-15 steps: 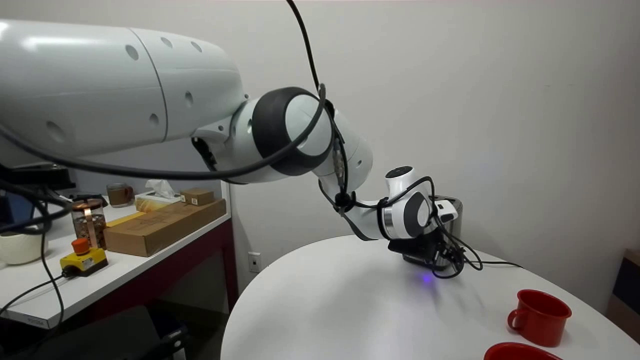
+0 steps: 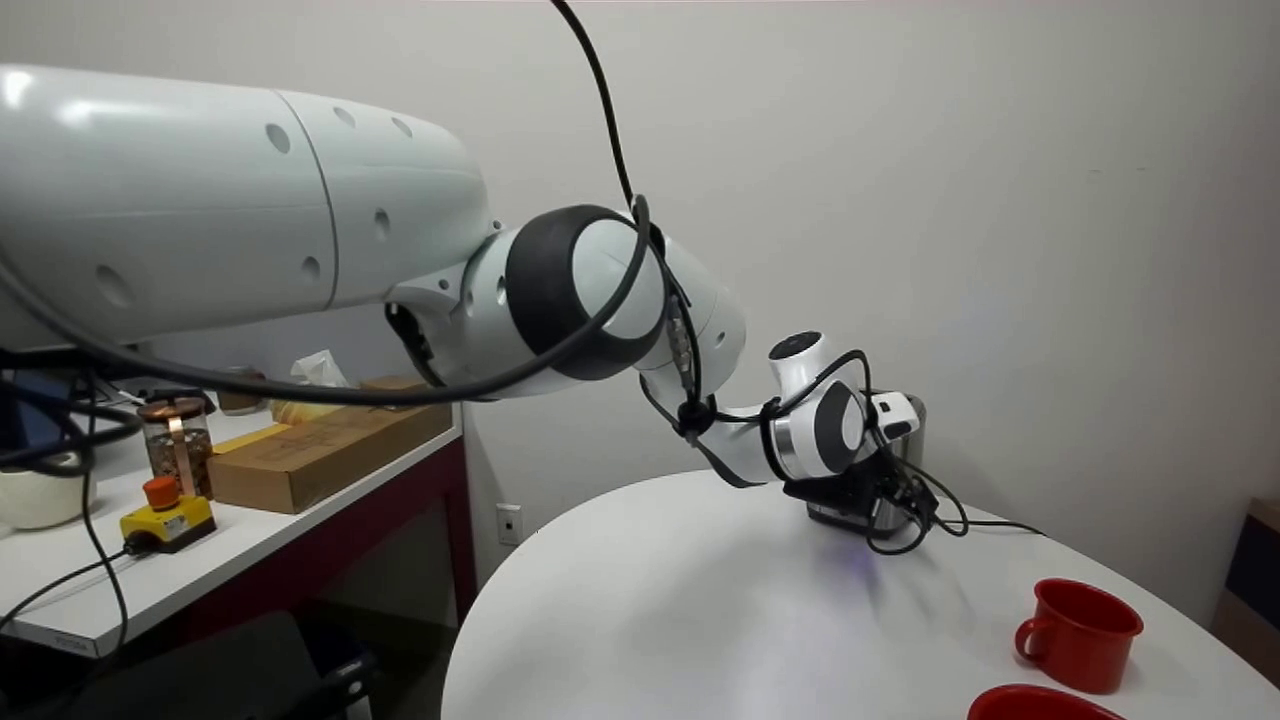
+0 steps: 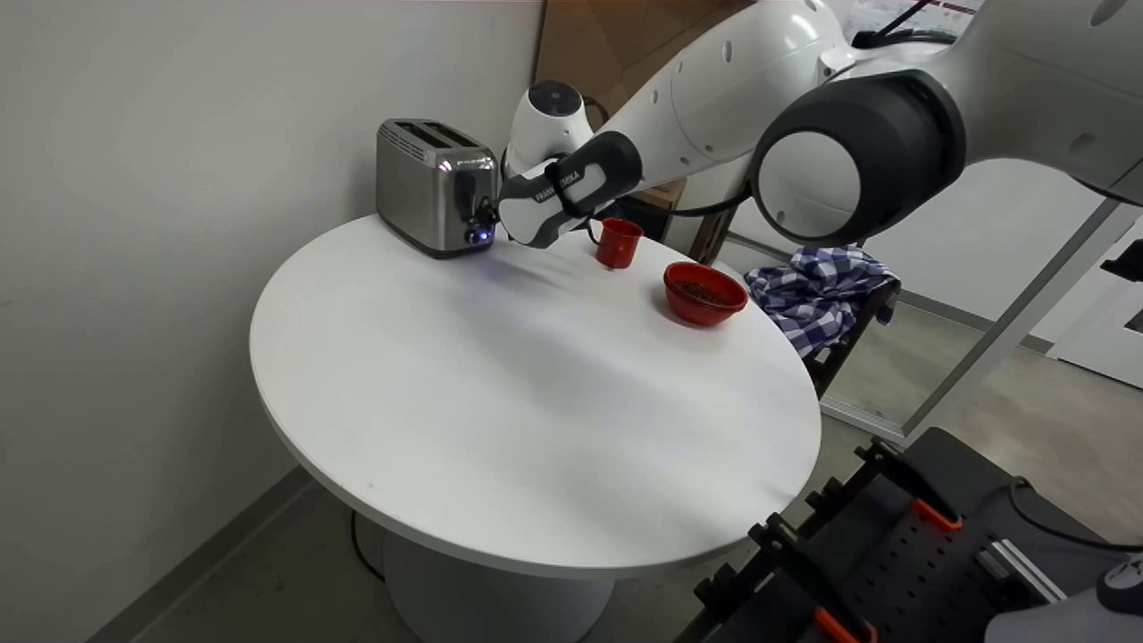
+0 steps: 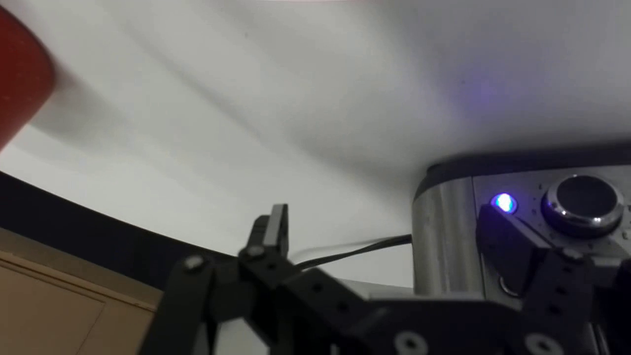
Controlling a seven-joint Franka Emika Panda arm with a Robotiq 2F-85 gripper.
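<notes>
A silver two-slot toaster (image 3: 412,187) stands near the wall at the back of the white round table (image 3: 514,450). My gripper is open at its control end, the two fingers wide apart. One finger (image 4: 506,233) lies across the panel in the wrist view, just below a lit blue-white button (image 4: 504,202) and left of the round knob (image 4: 583,205); I cannot tell whether it touches. The other finger (image 4: 276,230) is beyond the toaster's corner, over bare table. The toaster's corner shows between them. From outside, the hand and its cables hide much of the toaster's front.
A red mug (image 2: 1080,636) and a red bowl (image 3: 704,295) with dark contents sit on the table near the arm. A black cord (image 4: 355,251) runs from behind the toaster. The tabletop's middle and front are clear. The wall is close behind.
My arm's upper links have come down a little, and the hand has shifted slightly to the right at the toaster. The blue glow on the table looks fainter. Mug and bowl have stayed put.
</notes>
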